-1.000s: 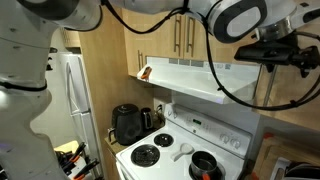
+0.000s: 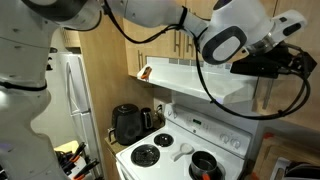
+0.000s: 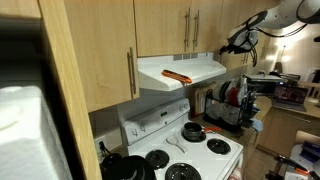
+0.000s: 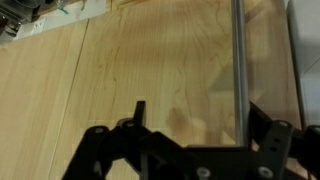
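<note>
In the wrist view, a long metal bar handle (image 4: 240,65) runs up a pale wooden cabinet door (image 4: 185,80). My gripper is open at the bottom of that view. The handle's lower end lies between its fingers, close beside the right finger (image 4: 272,145). Whether they touch cannot be made out. In exterior view 1, the white arm (image 2: 235,35) reaches to the upper cabinets at the right, and its body hides the fingers. Exterior view 2 shows the arm (image 3: 240,45) small, by the far cabinets.
Below is a white stove (image 2: 180,145) with a dark pot (image 2: 203,162) on it. A white range hood (image 2: 195,80) juts out beneath the cabinets, with an orange object (image 3: 177,77) on top. A black air fryer (image 2: 127,122) stands on the counter to the left.
In exterior view 1, the arm has moved to the left, its wrist shifting away from the right edge. The stove, pot and hood have stayed where they were.
</note>
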